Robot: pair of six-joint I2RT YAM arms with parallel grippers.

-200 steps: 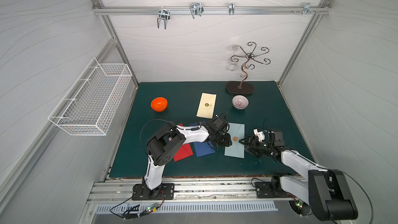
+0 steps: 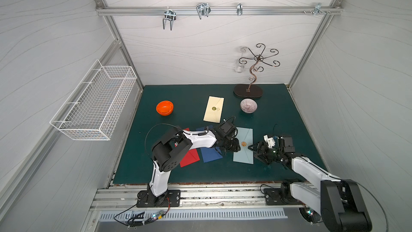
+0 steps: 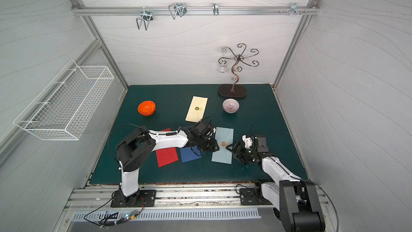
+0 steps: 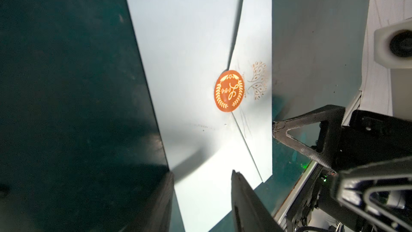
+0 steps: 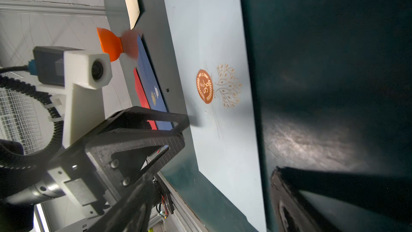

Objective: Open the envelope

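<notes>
The pale blue envelope (image 2: 243,154) lies flat on the dark green table between my grippers. An orange oval "Love" seal (image 4: 229,91) sits over its flap tip, and the flap (image 4: 253,116) lies down against the body. At the envelope's left edge is my left gripper, fingertips low over the paper with a gap between them. The right gripper stands open beside the flap-side edge, its near fingertip (image 4: 278,128) at or against that edge.
Blue (image 3: 191,155) and red (image 3: 167,156) envelopes lie partly under the left arm. Farther back are a cream envelope (image 2: 213,109), an orange bowl (image 2: 164,107), a patterned bowl (image 2: 248,105) and a metal stand (image 2: 248,90). Bare table (image 5: 326,60) lies right of the pale envelope.
The right arm has shifted very slightly, and the pale blue envelope sits a hair farther right. My left arm looks still. The flap stays flat.
</notes>
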